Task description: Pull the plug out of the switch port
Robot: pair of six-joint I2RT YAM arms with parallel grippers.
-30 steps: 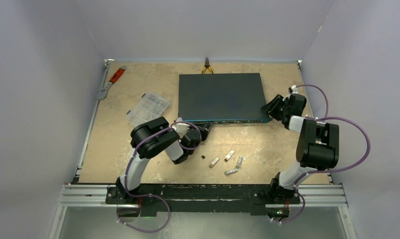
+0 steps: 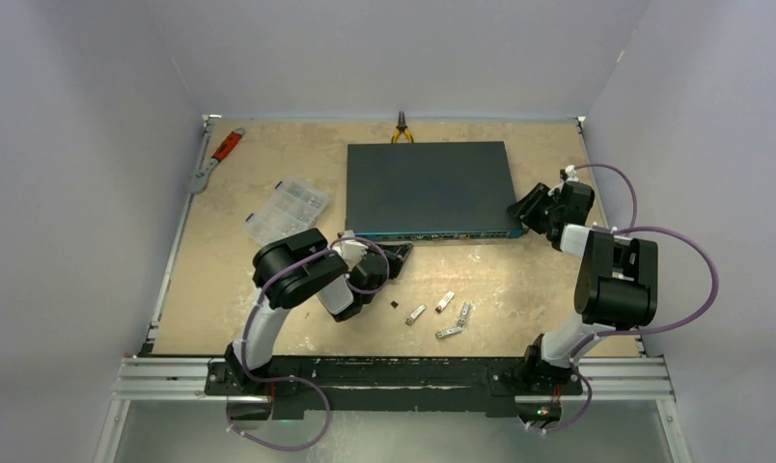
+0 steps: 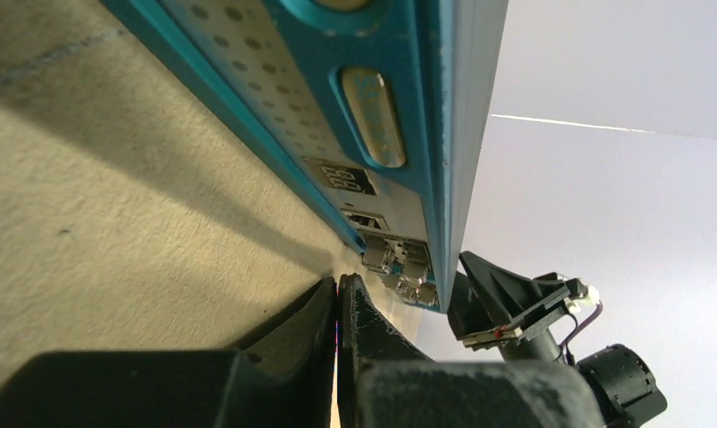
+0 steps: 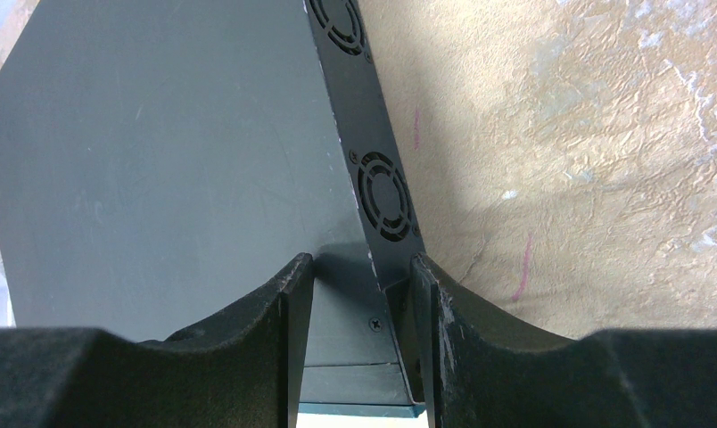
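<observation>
The switch is a flat dark box [image 2: 429,188] with a blue front edge. Its front panel [image 3: 373,116] runs diagonally through the left wrist view, with small metal port pieces [image 3: 399,259] near the far end; I cannot tell whether one is the plug. My left gripper is shut just in front of that panel, nothing visible between its fingertips. At the box's front right corner, my right gripper stands part open. One finger [image 4: 292,294] is over the top cover, the other [image 4: 428,294] beside the vented side wall.
Several small silver modules [image 2: 445,301] and a tiny black piece [image 2: 394,304] lie in front of the switch. A clear compartment box [image 2: 288,210] sits to its left, red-handled cutter [image 2: 227,147] farther back. Pliers [image 2: 401,127] lie behind.
My left gripper's tips have shifted slightly toward the front of the table, away from the switch's front edge. The right arm and the switch look unmoved.
</observation>
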